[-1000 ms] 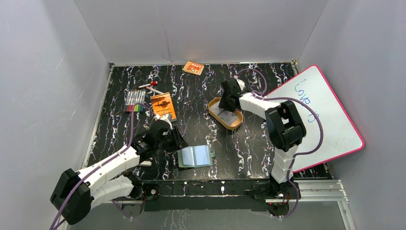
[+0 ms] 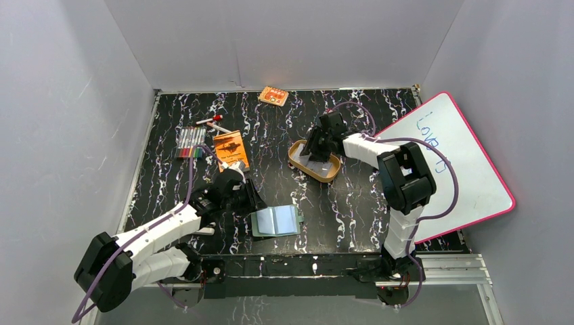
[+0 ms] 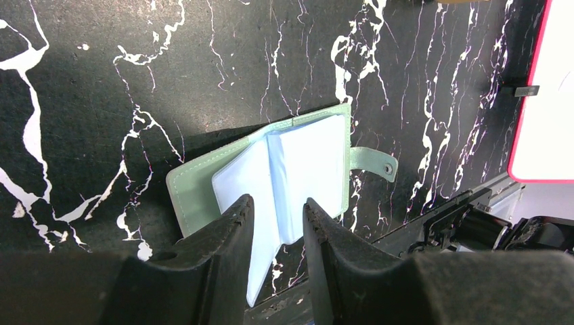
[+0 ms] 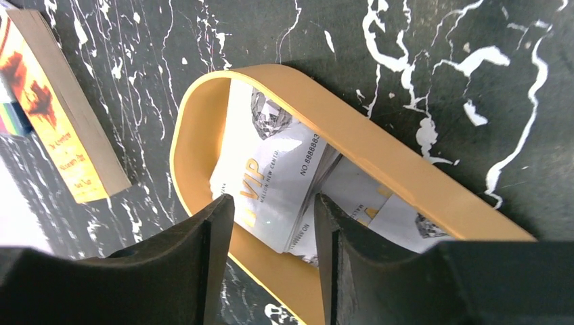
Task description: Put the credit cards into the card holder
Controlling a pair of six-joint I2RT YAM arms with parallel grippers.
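Several silver-white credit cards (image 4: 284, 166) lie loosely overlapped inside a tan oval tray (image 2: 292, 148). My right gripper is over the tray, its fingers (image 4: 215, 227) parted above the cards with no card gripped between them. The green card holder (image 2: 277, 221) lies spread open near the table's front edge, with pale blue-white sleeves (image 3: 308, 169) and a snap strap on its right side. My left gripper hovers at the holder's upper left, fingers apart and nothing held; its fingertips overlap the sleeves in the left wrist view.
An orange book (image 2: 231, 150) and a set of markers (image 2: 190, 143) lie at the left. A small orange box (image 2: 273, 96) sits at the back. The whiteboard (image 2: 453, 169) fills the right side. Between tray and holder the table is clear.
The tray has shifted slightly left since a second ago. My right gripper moved a little left over the tray. The left arm has barely moved.
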